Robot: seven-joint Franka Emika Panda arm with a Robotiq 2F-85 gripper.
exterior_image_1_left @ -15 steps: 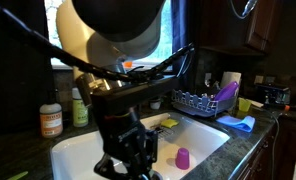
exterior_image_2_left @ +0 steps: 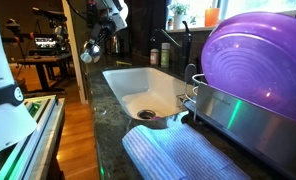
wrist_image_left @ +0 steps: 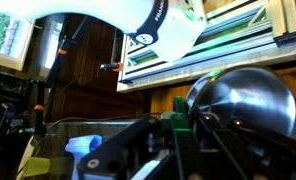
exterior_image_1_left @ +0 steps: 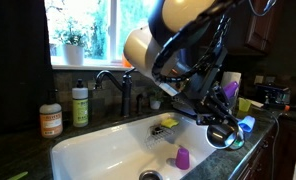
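Observation:
A shiny metal cup (exterior_image_1_left: 222,134) hangs over the counter beside the sink's right edge. My gripper is shut on the cup's near side. In the wrist view the metal cup (wrist_image_left: 250,97) shows its rounded, reflective surface just beyond the fingers. The second exterior view has the same cup (exterior_image_2_left: 91,50) far off at upper left, under the arm. A purple cup (exterior_image_1_left: 182,158) stands in the white sink (exterior_image_1_left: 108,150), away from the gripper.
Soap bottles (exterior_image_1_left: 80,104) and a black faucet (exterior_image_1_left: 125,92) line the back of the sink. A dish rack (exterior_image_2_left: 238,112) with a purple bowl (exterior_image_2_left: 258,62) and a striped blue cloth (exterior_image_2_left: 178,152) occupy the counter. The open dishwasher or drawer rack (wrist_image_left: 218,45) lies below.
From over the sink, my gripper has swung right and up past the sink's edge, carrying the metal cup. The purple cup in the sink has come clear of the arm.

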